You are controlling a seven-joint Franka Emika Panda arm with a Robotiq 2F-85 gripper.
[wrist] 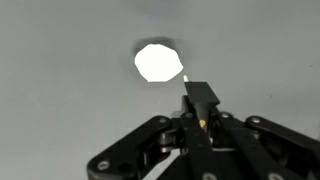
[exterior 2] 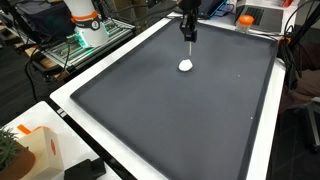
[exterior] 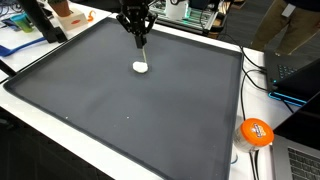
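Note:
A small white round piece (exterior: pixel 140 67) lies on the dark grey surface (exterior: pixel 130 110). Just above it is my gripper (exterior: pixel 140 41), shut on a thin pale stick (exterior 2: pixel 190 48) that points downward. In the wrist view the stick's tip (wrist: pixel 185 79) shows past the fingers, close to the lower right edge of the white piece (wrist: pixel 158 63). Whether the tip touches that piece or the surface, I cannot tell. The fingers (wrist: pixel 201 95) cover most of the stick's upper part there.
Most of the grey surface around the white piece is bare. An orange-topped container (exterior: pixel 254 133) stands beyond its edge, near a laptop (exterior: pixel 300 160). In the second exterior view a white box (exterior 2: pixel 40 150) and a plant pot (exterior 2: pixel 15 158) stand off the near left corner.

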